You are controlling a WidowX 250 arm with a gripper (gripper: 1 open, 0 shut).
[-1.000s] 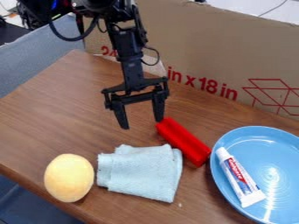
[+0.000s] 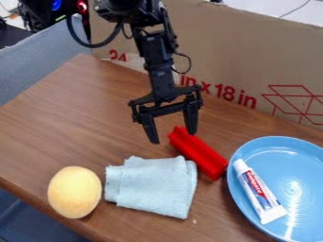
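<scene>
My black gripper point(image 2: 172, 128) hangs open above the wooden table, with no object between its fingers, over the upper end of a red cylinder point(image 2: 202, 154). A folded pale blue cloth point(image 2: 149, 186) lies in front of it, and a round yellow object point(image 2: 75, 193) sits at the front left. On the right, a white tube point(image 2: 259, 191) lies on a blue plate point(image 2: 299, 175).
A cardboard box point(image 2: 265, 71) stands along the back edge of the table. The left part of the table point(image 2: 57, 123) is otherwise bare. A grey surface lies beyond the left edge.
My gripper has moved right, toward the red cylinder. The objects on the table have stayed where they were.
</scene>
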